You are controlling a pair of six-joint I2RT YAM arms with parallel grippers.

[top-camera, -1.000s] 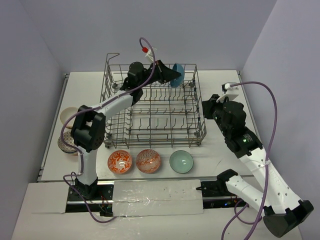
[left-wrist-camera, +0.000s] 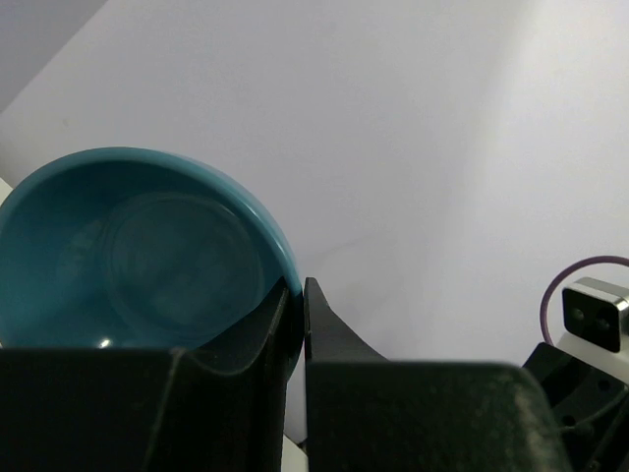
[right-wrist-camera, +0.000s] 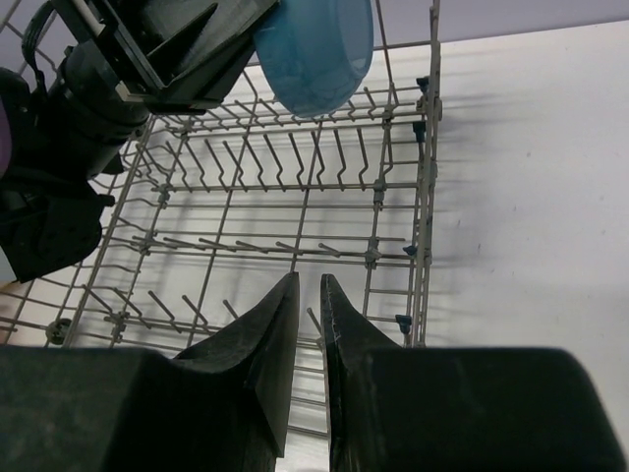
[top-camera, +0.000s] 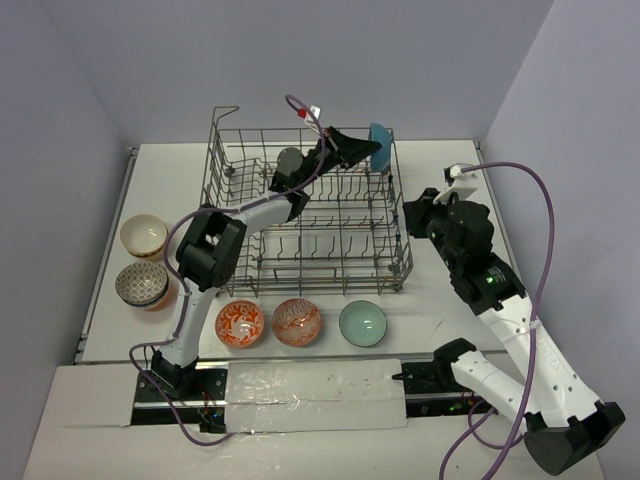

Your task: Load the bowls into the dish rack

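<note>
A blue bowl point(top-camera: 381, 137) is held on edge over the back right corner of the dish rack point(top-camera: 300, 247). My left gripper point(top-camera: 371, 148) is shut on its rim; in the left wrist view the wall of the bowl point(left-wrist-camera: 167, 246) passes between the fingertips. Seen from the right wrist, the bowl point(right-wrist-camera: 316, 61) hangs above the rear row of tines. Just outside the rack's right side, my right gripper point(top-camera: 411, 219) is shut, and nothing shows between its fingertips. In front of the rack sit an orange patterned bowl point(top-camera: 240, 324), a reddish patterned bowl point(top-camera: 297, 322) and a green bowl point(top-camera: 363, 324).
Left of the rack stand a cream bowl point(top-camera: 144, 235) and a dark patterned bowl point(top-camera: 142, 284), each apparently atop another. The rack's tines hold no other bowl. White table point(top-camera: 440, 290) lies clear to the right. Grey walls close in the back and sides.
Over the last second my left arm has carried the blue bowl rightward to the rack's back right corner, and the bowl now appears more edge-on. My right arm stays still.
</note>
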